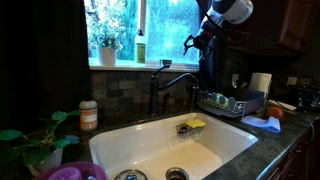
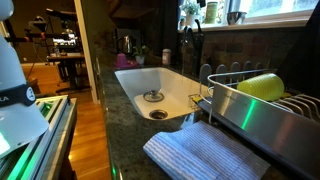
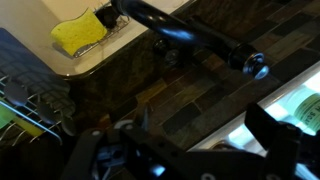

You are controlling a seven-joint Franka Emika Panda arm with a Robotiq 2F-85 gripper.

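Note:
In exterior view 1 my gripper hangs high in front of the window, to the right of a green bottle on the sill. The wrist view shows my gripper open, its dark fingers wide apart and nothing visible between them. A black faucet crosses the top of that view, with a green-tinted object at the right edge. The yellow sponge lies at upper left, by the sink; exterior view 1 shows the sponge near the back right of the white sink.
A dish rack holding a yellow-green cup stands right of the sink, with a blue-white towel in front. Along the left are a soap bottle and a leafy plant. Another potted plant sits on the sill.

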